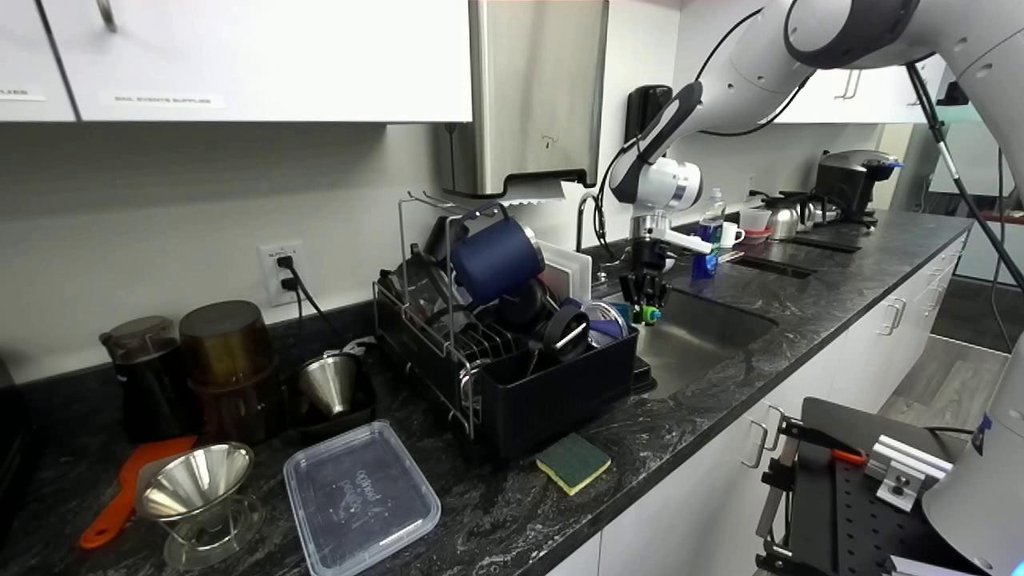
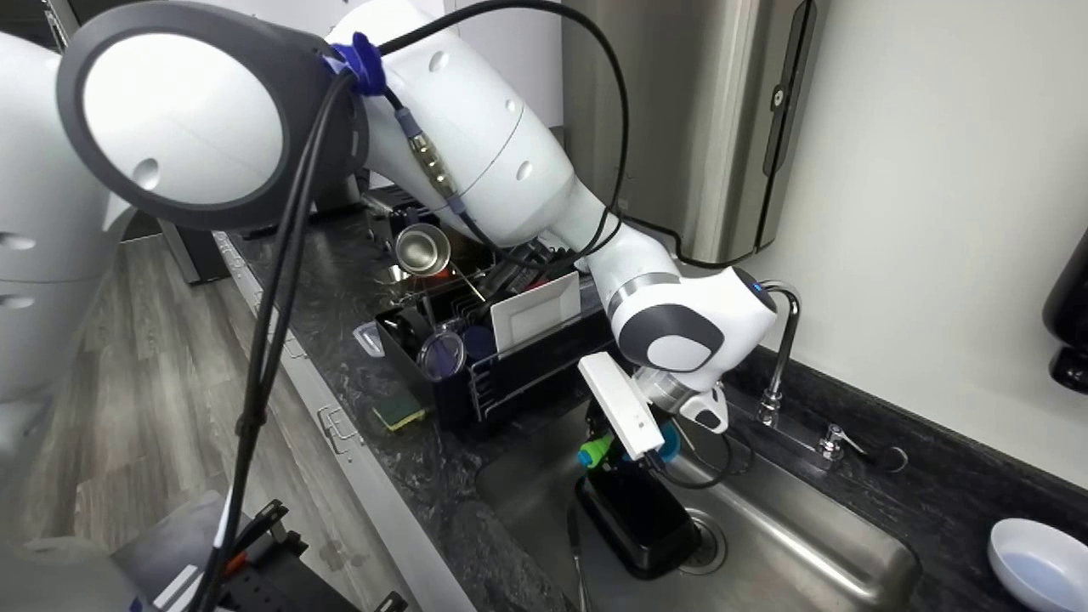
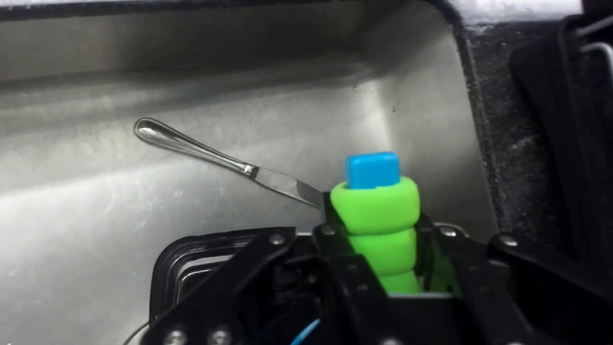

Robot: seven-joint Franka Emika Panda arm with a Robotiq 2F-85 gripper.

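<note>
My gripper is shut on a ribbed green object (image 3: 383, 253) with a blue end (image 3: 373, 170). Its full shape is hidden by the fingers. In exterior view 1 the gripper (image 1: 645, 296) hangs over the near end of the steel sink (image 1: 706, 331), beside the dish rack. A patch of green (image 2: 594, 452) and a round blue part (image 2: 669, 442) show on either side of the hand in exterior view 2.
In the sink lie a table knife (image 3: 198, 150) and a black container (image 2: 637, 520). The loaded dish rack (image 1: 562, 394) borders the sink; a sponge (image 1: 573, 462) lies before it. The faucet (image 2: 783, 347) rises at the back, and a white bowl (image 2: 1040, 566) stands on the counter.
</note>
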